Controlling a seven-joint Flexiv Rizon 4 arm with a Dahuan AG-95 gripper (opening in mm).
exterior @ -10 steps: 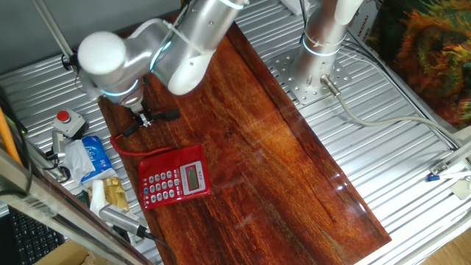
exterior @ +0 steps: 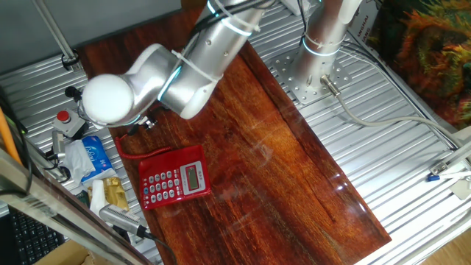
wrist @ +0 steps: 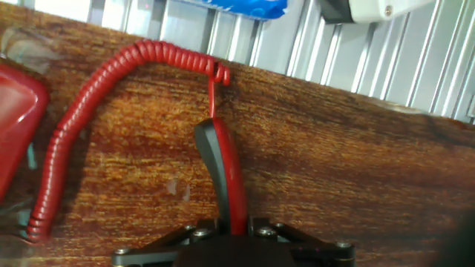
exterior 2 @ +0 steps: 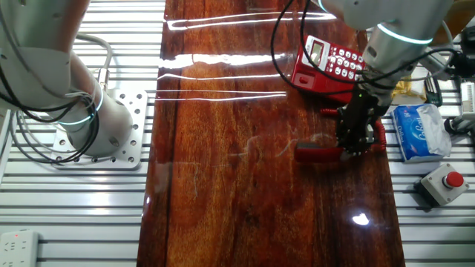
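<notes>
The red telephone base (exterior: 174, 177) lies on the brown wooden board, keypad and small display facing up. Its red and black handset (wrist: 231, 174) is gripped edge-on in the wrist view, one end pointing away from my gripper. My gripper is shut on the handset's middle part. In exterior view 2 the handset (exterior 2: 318, 153) shows as a red bar beside the base, partly behind the fingers; whether it touches the board I cannot tell. A coiled red cord (wrist: 65, 133) loops from the handset towards the base. The arm hides most of the handset in exterior view 1.
Past the board's edge by the phone lie a blue-and-white tissue pack (exterior 2: 421, 132) and a box with a red button (exterior 2: 444, 184). The cord lies loose by the board's (exterior: 294, 199) left edge. Much of the board is bare.
The arm's wrist has come down the picture in exterior view 1 and tilted over the gripper, now covering most of the handset. The phone base has stayed in place.
</notes>
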